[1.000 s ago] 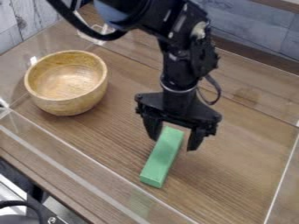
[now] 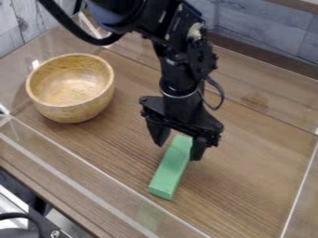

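Note:
A black gripper (image 2: 184, 136) is low over a mint-green flat bar (image 2: 172, 176) lying on the wooden table, its fingertips at the bar's upper end. Whether the fingers touch or grip it cannot be told. A tan wooden bowl (image 2: 71, 86) sits at the left.
The wooden table (image 2: 258, 168) is clear to the right and at the front. Black cabling (image 2: 19, 223) lies at the lower left edge, and a light object (image 2: 106, 28) is at the top left behind the arm.
The gripper has shifted slightly over the last second around the bar's upper end. The bar looks about where it was.

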